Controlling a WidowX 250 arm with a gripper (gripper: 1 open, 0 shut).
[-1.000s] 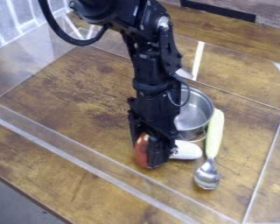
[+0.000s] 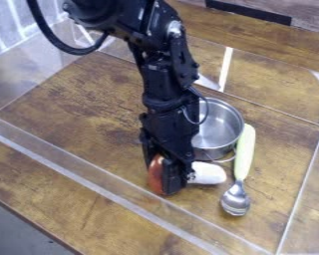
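The black arm reaches down to the middle of the wooden table, where its gripper (image 2: 167, 171) is shut on an orange object (image 2: 157, 177) low at the tabletop, partly hidden by the fingers. A white object (image 2: 207, 173) lies just right of the gripper, its left end hidden behind it. Behind the gripper to the right sits a steel pot (image 2: 221, 129), partly covered by the arm.
A large spoon (image 2: 235, 198) with a pale green handle lies right of the white object. The table's left part (image 2: 69, 110) is bare, crossed by pale strips. Free room also shows at the back right.
The arm and gripper have shifted slightly over the last second, staying low around the orange object. The pot and spoon look unmoved.
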